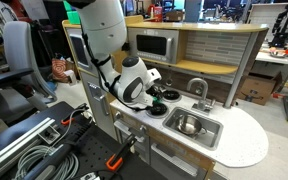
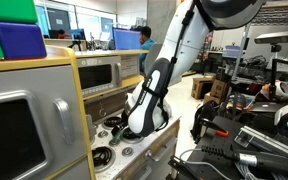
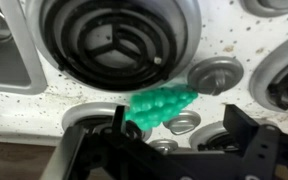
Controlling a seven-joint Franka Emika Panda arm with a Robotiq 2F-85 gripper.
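Observation:
A bright green, lumpy object [image 3: 161, 106] lies among the burners of the toy cooktop, partly overlapping the rim of a large burner [image 3: 119, 38] in the wrist view. My gripper is low over it with its fingers apart. The green object is between the two dark fingers, nearer the left one. Whether a finger touches it, I cannot tell. From exterior view 1, only a little green [image 1: 157, 98] shows beside the arm. Exterior view 2 has the gripper [image 2: 122, 124] down at the stovetop.
Right of the burners are a sink [image 1: 194, 128] with a faucet [image 1: 206, 92] and a bare white counter [image 1: 241, 142]. A microwave [image 1: 156, 44] and a wooden shelf [image 1: 216, 28] rise behind. Small metal knobs [image 3: 215, 75] stand close to the fingers.

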